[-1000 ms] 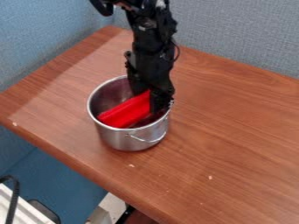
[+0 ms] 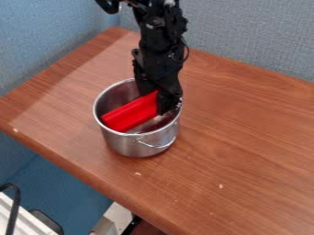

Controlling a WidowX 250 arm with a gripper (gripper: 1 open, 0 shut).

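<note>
A steel pot [image 2: 138, 141] with a wire handle stands on the wooden table toward the left. A red bar-shaped object [image 2: 128, 113] lies slanted inside it, its near-left end low against the inner wall. My black gripper [image 2: 157, 95] reaches down into the pot from above, shut on the far-right end of the red object. The fingertips are mostly hidden against the dark body of the gripper and the pot's rim.
The bare table [image 2: 240, 133] is clear to the right and behind the pot. Grey-blue padded walls stand at the left and back. At the lower left, off the table, are a white item and cables.
The gripper and red object have shifted only very slightly within the pot over the last second. The pot stays in place.
</note>
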